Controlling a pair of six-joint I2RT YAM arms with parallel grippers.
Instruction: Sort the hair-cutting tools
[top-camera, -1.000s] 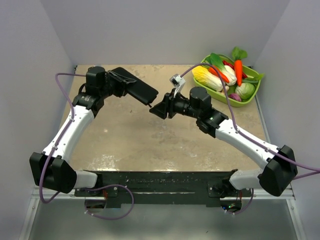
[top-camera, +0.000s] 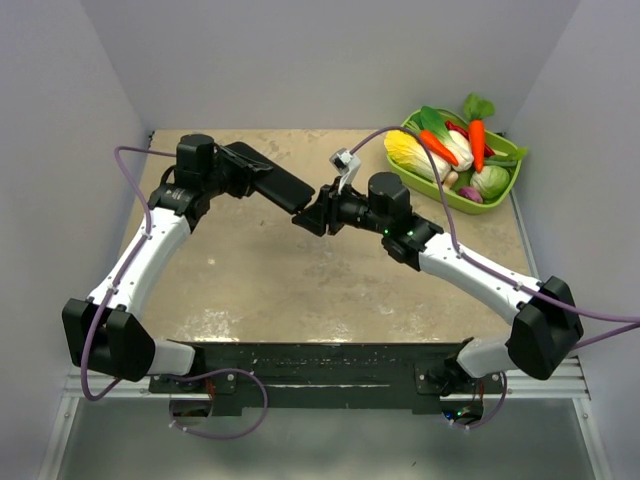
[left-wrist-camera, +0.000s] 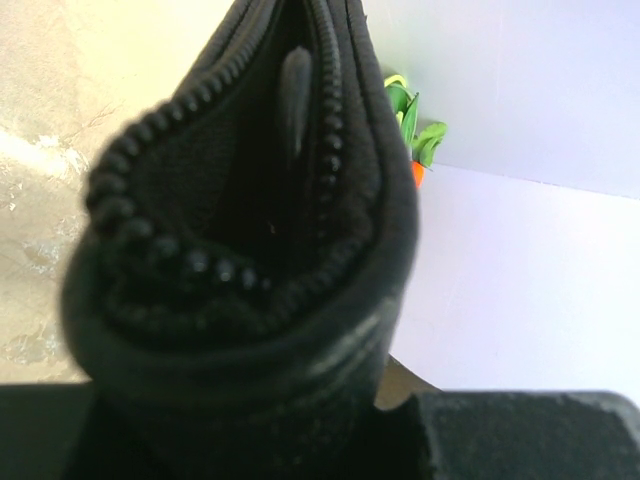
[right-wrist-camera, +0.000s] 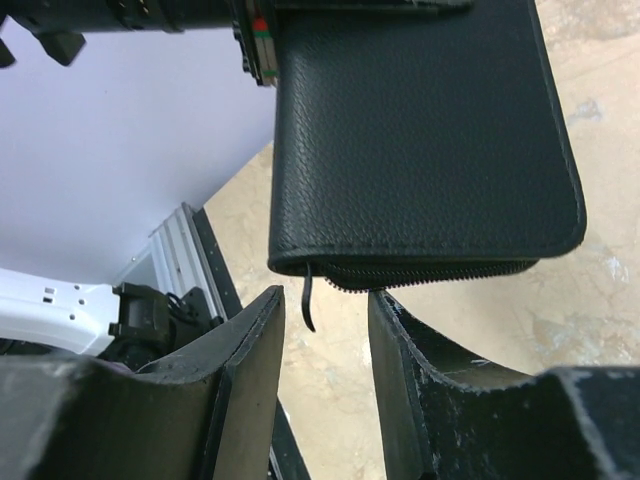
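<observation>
A black leather zip case (top-camera: 275, 180) hangs above the table, held by my left gripper (top-camera: 250, 170), which is shut on it. In the left wrist view the case (left-wrist-camera: 240, 300) fills the middle, its zipper teeth showing. In the right wrist view the case (right-wrist-camera: 420, 140) has a thin puller strip (right-wrist-camera: 307, 300) dangling from its lower edge. My right gripper is part open around that strip, its fingertips just below the case. From above, the right gripper (top-camera: 315, 215) is at the case's lower right end. No tools are visible.
A green basket (top-camera: 480, 200) of vegetables stands at the back right of the table. The table's middle and front are clear, with walls at both sides and the back.
My left gripper has sunk slightly, and my right gripper has shifted slightly to the left and come closer to the case's end. The case is still in my left gripper.
</observation>
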